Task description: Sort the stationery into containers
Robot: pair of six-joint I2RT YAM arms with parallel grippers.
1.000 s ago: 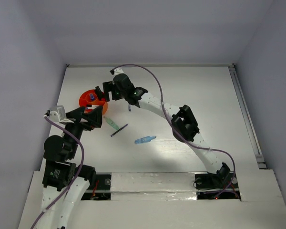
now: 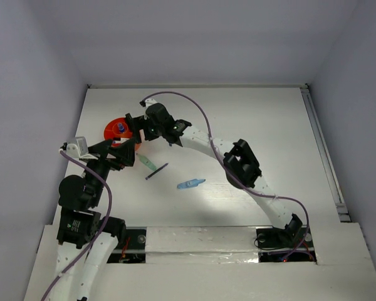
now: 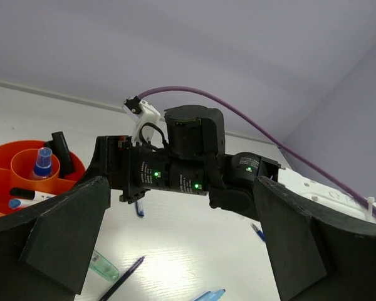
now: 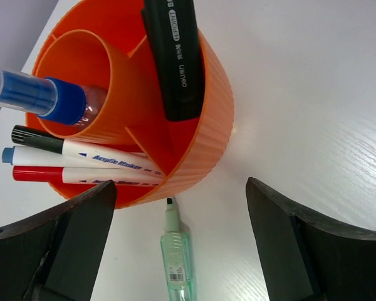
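Note:
The orange divided container [image 4: 203, 147] holds several markers [image 4: 91, 176], a blue-capped bottle [image 4: 72, 102] and a black thick marker [image 4: 173, 63]. My right gripper is open just over the container's near side, with nothing between its fingers. A green highlighter [image 4: 177, 263] lies below it. My left gripper stands open and empty at the left front. A dark pen [image 2: 156, 170], a blue correction tool [image 2: 191, 184] and a small blue pen [image 3: 259, 233] lie on the table.
The right arm stretches diagonally across the table from the front right. The table's right part [image 2: 288, 138] and back are clear, bounded by grey walls.
My right gripper has moved slightly toward the front left, further over the container. My left arm is essentially unchanged.

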